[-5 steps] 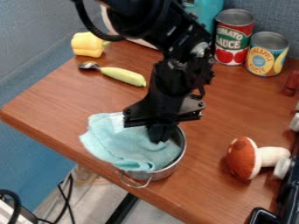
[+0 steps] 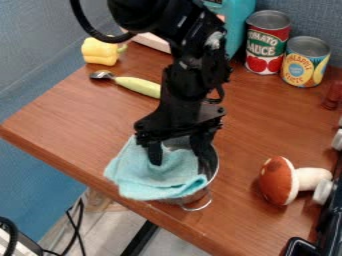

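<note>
My black gripper [image 2: 177, 152] hangs over a metal pot [image 2: 206, 190] near the front edge of the wooden table, its fingers down at a light blue cloth [image 2: 147, 177]. The cloth drapes over the pot's left side and hides much of its inside. Whether the fingers hold the cloth is unclear.
A toy mushroom [image 2: 281, 181] lies to the right, beside black equipment [image 2: 321, 235]. Behind are a tomato can [image 2: 266, 42], a yellow can [image 2: 305, 64], a spoon with [image 2: 138, 86] a yellow-green handle [image 2: 102, 75] and a yellow pepper [image 2: 100, 51]. The table's left part [image 2: 74, 125] is clear.
My gripper has moved a little left and up; the cloth has shifted rightward, its left end drawn in toward the pot.
</note>
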